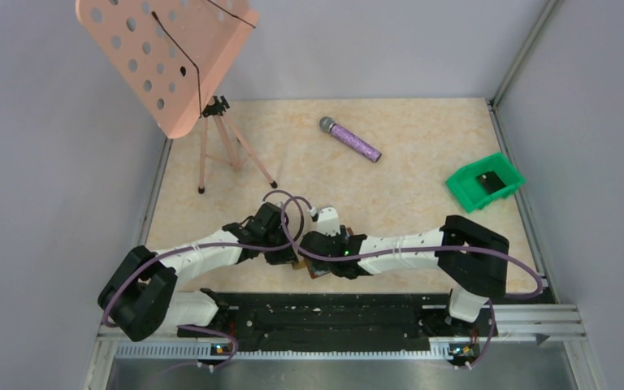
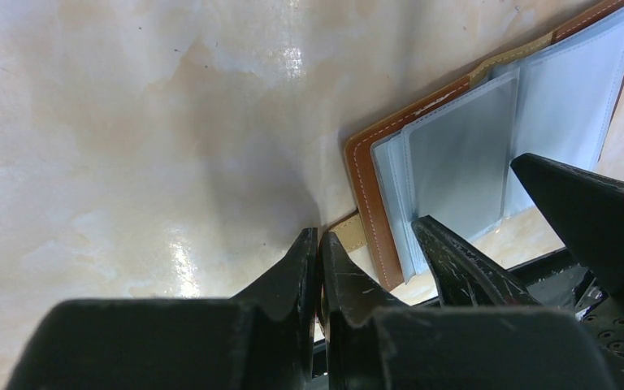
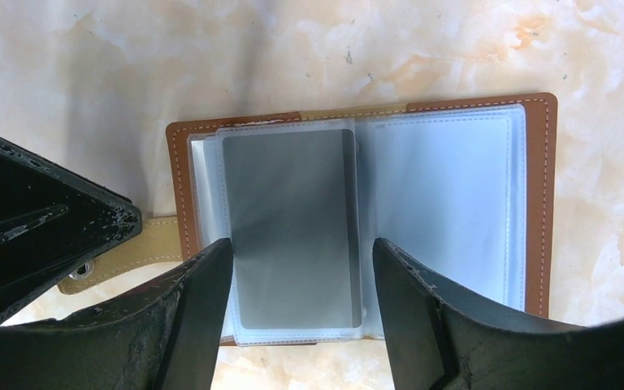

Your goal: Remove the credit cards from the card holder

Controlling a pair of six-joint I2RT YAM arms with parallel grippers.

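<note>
The brown card holder (image 3: 546, 203) lies unfolded on the table, its clear sleeves facing up. A dark grey card (image 3: 292, 219) shows inside the left sleeve; the right sleeve (image 3: 447, 195) looks pale and empty. My right gripper is open above the holder, one finger on each side of the grey card's lower half. My left gripper is at the tan strap (image 2: 349, 233) on the holder's left edge. Its fingers stand very close together around the strap's end, with a thin brown sliver between them; how firmly they close on it cannot be seen.
Both arms meet at the table's front middle, nearly touching. A purple microphone (image 1: 353, 140) lies at the back, a green bin (image 1: 463, 187) holding a black item stands right, and a pink tripod (image 1: 236, 146) stands back left. The table centre is clear.
</note>
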